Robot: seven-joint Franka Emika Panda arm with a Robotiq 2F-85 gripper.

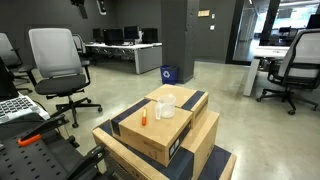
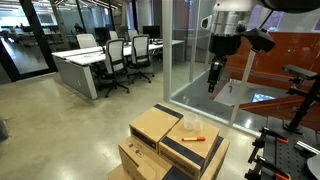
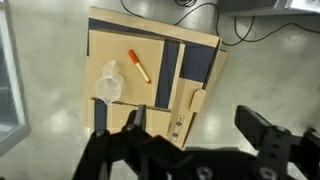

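A clear cup [image 3: 109, 84] stands on top of a cardboard box [image 3: 98, 48], and an orange-red marker [image 3: 138, 65] lies near it. In exterior view 1 the cup [image 1: 165, 105] is behind the marker [image 1: 144, 117]. Exterior view 2 has the marker [image 2: 193, 139] on the nearer side of the box top, with the cup [image 2: 195, 125] just behind it. My gripper is open, its black fingers wide apart at the bottom of the wrist view. In exterior view 2 the gripper [image 2: 213, 87] hangs well above the boxes, touching nothing.
More cardboard boxes [image 1: 205, 135] stand around and under the box with the cup. A dark table [image 1: 40, 155] with another orange item [image 1: 30, 140] is at the left front. Cables [image 3: 240, 35] run along the floor. Office chairs [image 1: 297, 68] stand farther off; open floor surrounds the boxes.
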